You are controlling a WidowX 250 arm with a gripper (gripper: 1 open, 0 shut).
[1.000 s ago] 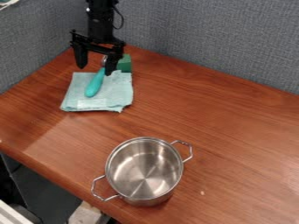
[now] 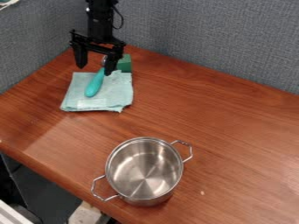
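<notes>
My black gripper (image 2: 96,54) hangs at the back left, over the far part of a folded light cloth (image 2: 82,100). A turquoise utensil (image 2: 94,84) lies on the cloth, its upper end near my fingers. A green block (image 2: 122,64) sits just behind the cloth, partly hidden by the gripper. The two black fingers are spread well apart.
A steel pot (image 2: 143,171) with two wire handles stands at the front middle of the wooden table (image 2: 222,114). The right side and middle of the table are clear. Grey padded walls rise behind.
</notes>
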